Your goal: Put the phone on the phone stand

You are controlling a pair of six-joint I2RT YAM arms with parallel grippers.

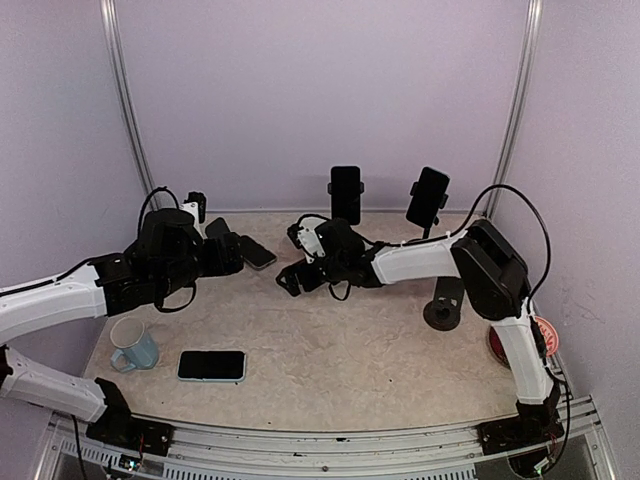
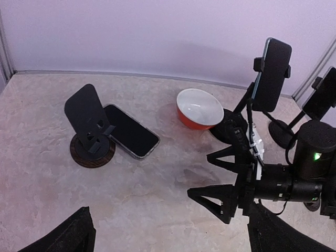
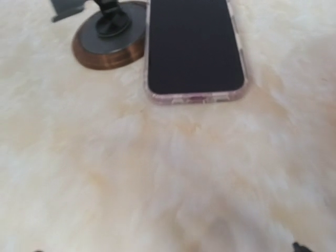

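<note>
A dark phone lies flat on the table beside an empty low stand at the back left; in the right wrist view the phone has a pinkish clear case and touches or nearly touches the stand's round base. My left gripper is raised at the left, open, partly over that stand in the top view. My right gripper is open, to the right of and in front of the phone, nothing between its fingers.
Another phone lies at front left beside a blue mug. Tall stands hold upright phones at the back. A red-white bowl stands at the back. A round red object is at right. The front middle is clear.
</note>
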